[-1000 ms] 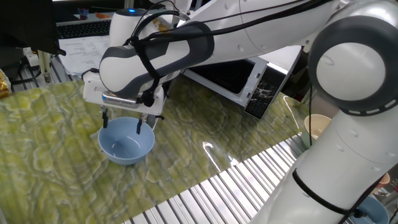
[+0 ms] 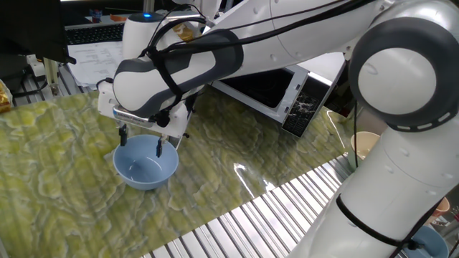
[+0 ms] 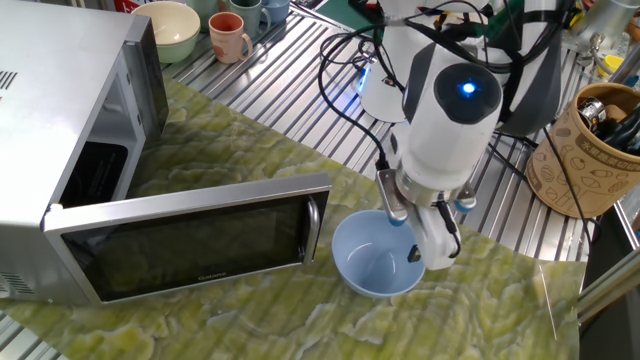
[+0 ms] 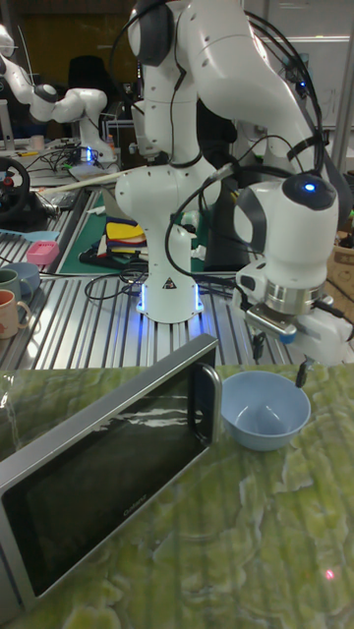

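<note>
A light blue bowl (image 2: pixel 145 172) stands upright and looks empty on the green marbled mat. My gripper (image 2: pixel 140 142) points down at its rim, with its dark fingers well apart and nothing visibly held between them. Exterior view 3 shows the gripper (image 4: pixel 279 361) over the side of the bowl (image 4: pixel 264 420), one finger behind the rim and the other near its right edge. In exterior view 2, one fingertip (image 3: pixel 415 254) appears at the right rim of the bowl (image 3: pixel 372 262); the other is hidden. Whether either finger touches the bowl cannot be told.
A microwave with its door (image 3: pixel 190 245) swung open stands close beside the bowl; the door handle (image 3: pixel 312 228) is nearest. Cups (image 3: pixel 229 38) and a cream bowl (image 3: pixel 168 30) sit behind it. A brown utensil holder (image 3: pixel 580 160) stands right. Mat (image 2: pixel 50 193) is clear elsewhere.
The arm has shifted very slightly, its elbow a little to the left in exterior view 1, and the fingers have moved a touch. The bowl has stayed put.
</note>
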